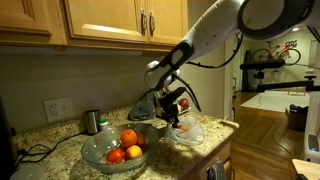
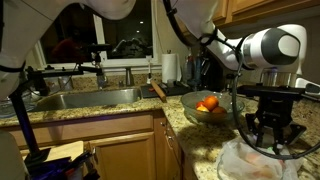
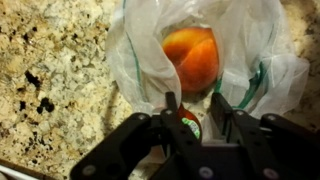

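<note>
A clear plastic bag (image 3: 146, 60) lies on the speckled counter, its mouth spread. Inside it sits an orange-red peach (image 3: 190, 57), just beyond my fingertips in the wrist view. My gripper points down over the bag, fingers apart with a gap between them. A small red and green patch shows low between the fingers; what it belongs to is unclear. In exterior view 2 the bag (image 2: 243, 163) sits under the gripper, partly covered by it. Whether the fingers touch the plastic cannot be told.
A clear glass bowl (image 1: 98, 150) holding several orange and red fruits stands on the counter (image 1: 178, 160), left of the arm in exterior view 1. Behind it is a metal canister (image 1: 92, 122). A sink (image 2: 80, 98) lies farther off in exterior view 2. Cabinets hang above.
</note>
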